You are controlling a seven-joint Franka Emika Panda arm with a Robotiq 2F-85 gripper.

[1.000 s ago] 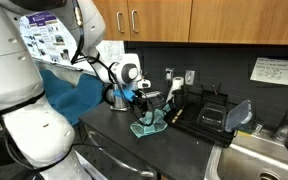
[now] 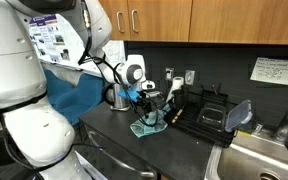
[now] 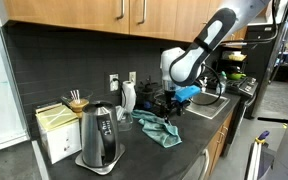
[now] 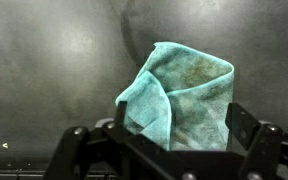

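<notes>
A teal cloth [image 4: 189,95] lies rumpled on the dark counter, one part folded over itself in the wrist view. Above it my gripper stands open, its two dark fingers wide apart with the cloth showing between them. From the first exterior side, the cloth [image 2: 146,125] is under and around the gripper [image 2: 149,112]. In the second exterior view the cloth [image 3: 161,131] spreads below the gripper [image 3: 169,115]. Whether the fingertips touch the fabric I cannot tell.
A black dish rack [image 2: 206,118] and the sink [image 2: 246,160] are to the right along the wall. A grey kettle [image 3: 100,133] and a white box [image 3: 60,133] stand at the counter's other end. The counter's front stretch [image 2: 179,155] is clear.
The arm stands slightly lower over the cloth than a second ago. The cloth looks the same.
</notes>
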